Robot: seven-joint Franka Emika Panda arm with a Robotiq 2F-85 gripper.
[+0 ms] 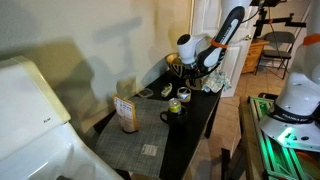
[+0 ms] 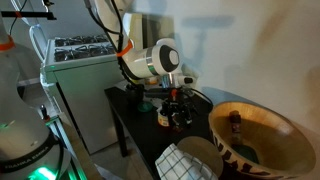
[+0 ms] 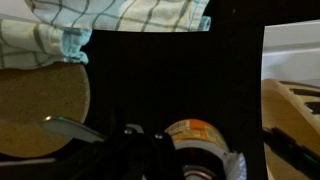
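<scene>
My gripper [image 2: 178,117] is low over the black counter, in front of the white wall. It is open, though its dark fingers are hard to pick out. In the wrist view a jar with an orange and white label [image 3: 198,132] stands near the bottom centre, close to the gripper's dark parts. Whether it touches them I cannot tell. A checked cloth [image 3: 125,12] lies along the top of that view, and a round brown board [image 3: 40,105] is at the left.
The large wooden bowl [image 2: 228,105] stands right of the gripper in exterior view 2. A dark mug [image 1: 176,112], small containers and an upright box [image 1: 126,114] are spread along the counter in exterior view 1. The white stove [image 1: 30,115] is at its left.
</scene>
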